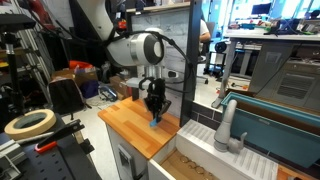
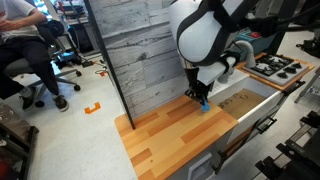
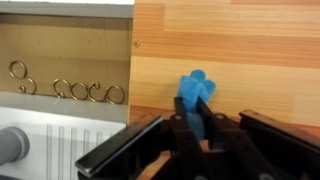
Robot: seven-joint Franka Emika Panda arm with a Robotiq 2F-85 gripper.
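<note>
A soft-looking blue object (image 3: 196, 88), perhaps a cloth or plush, is pinched in my gripper. Part of it spreads out above the dark fingers in the wrist view. Exterior view 1 has the blue object (image 1: 154, 123) hanging below the gripper (image 1: 156, 113), over the wooden tabletop (image 1: 125, 118). From the other side, the blue object (image 2: 205, 106) appears near the tabletop's drawer-side edge. Whether its lowest part touches the wood is hard to tell.
Beside the wood lies an open drawer or tray (image 1: 185, 168), with several brass rings and hooks (image 3: 88, 90) inside. A pale grey upright fixture (image 1: 228, 122) stands by it. Much of the wooden surface (image 2: 165, 140) is bare. Behind the arm rises a grey panel wall (image 2: 135, 60).
</note>
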